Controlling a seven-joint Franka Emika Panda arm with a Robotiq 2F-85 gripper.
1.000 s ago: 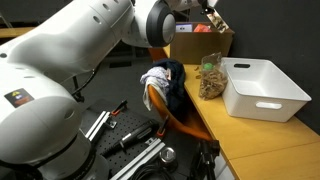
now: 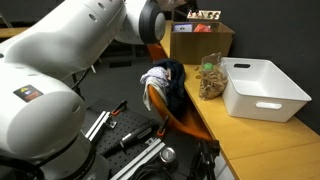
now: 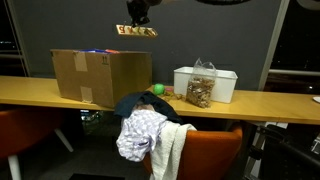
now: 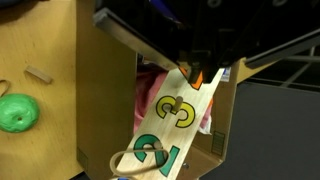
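A wooden board with coloured numbers (image 4: 168, 125) is held by my gripper, which is shut on its near end in the wrist view. In exterior view 2 the board (image 3: 137, 31) hangs nearly level in the air, above the open cardboard box (image 3: 133, 72). From exterior view 1 the board (image 2: 203, 15) appears over the back of the box (image 2: 200, 46). A loop of string or thin band (image 4: 140, 151) shows at the board's far end. Pink and blue items lie in the box below, partly covered by the board.
A white bin (image 2: 265, 90) and a clear bag of brown pieces (image 2: 212, 78) stand on the wooden table. A green round object (image 4: 16, 112) lies beside the box. Clothes (image 3: 145, 130) are draped over an orange chair (image 3: 208, 153) in front.
The board was steeply tilted at the box's right side a second ago. It has turned to nearly level and shifted left over the box, still held.
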